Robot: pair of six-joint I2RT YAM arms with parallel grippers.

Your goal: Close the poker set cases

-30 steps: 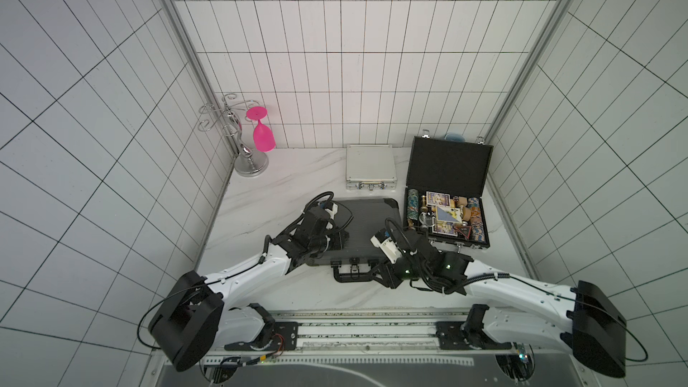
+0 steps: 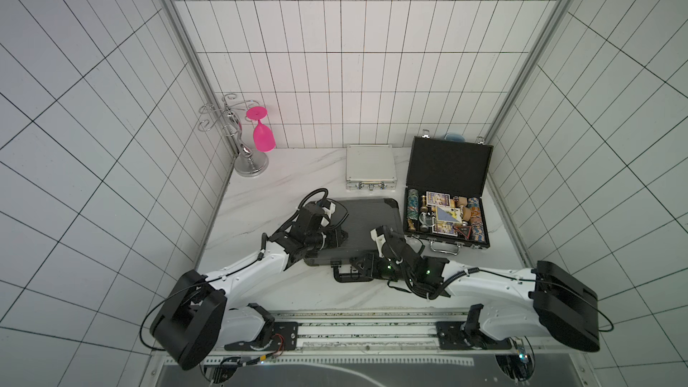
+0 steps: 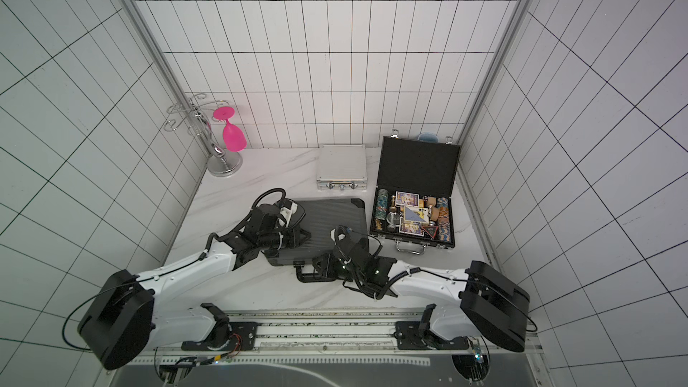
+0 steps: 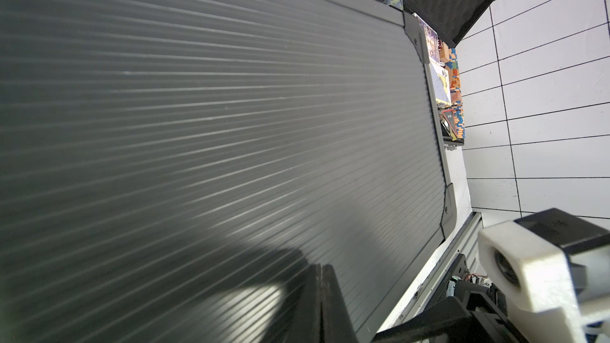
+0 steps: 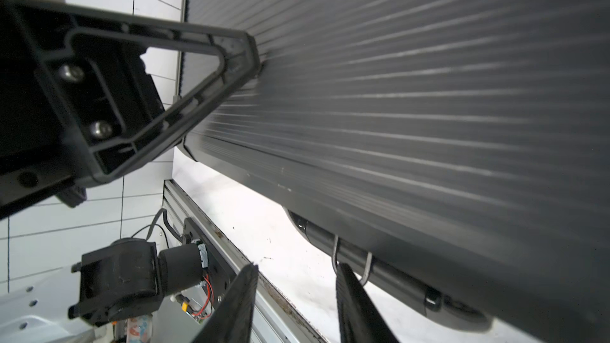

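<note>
The closer dark ribbed case (image 2: 369, 218) lies with its lid down, its black handle (image 2: 352, 278) facing the front of the table. My left gripper is shut over the lid, nothing seen between its fingers; in the right wrist view its black fingertip (image 5: 251, 63) appears to touch the ribbed top. My right gripper stands part open at the front edge beside the handle, its gap empty. A thin metal loop (image 5: 336, 254) shows near one right fingertip; whether they touch I cannot tell. A second black case (image 2: 449, 165) stands wide open at the right.
Chips, cards and small items fill the open case's tray (image 2: 410, 243). A silver case (image 2: 369, 165) sits shut behind the dark one. At the back left, a metal stand (image 2: 251, 162) carries a pink glass (image 2: 263, 136). Bare table lies left of the dark case.
My right gripper has moved left along the front of the dark case and turned toward its edge. The left arm shifted slightly left. All three cases look unmoved.
</note>
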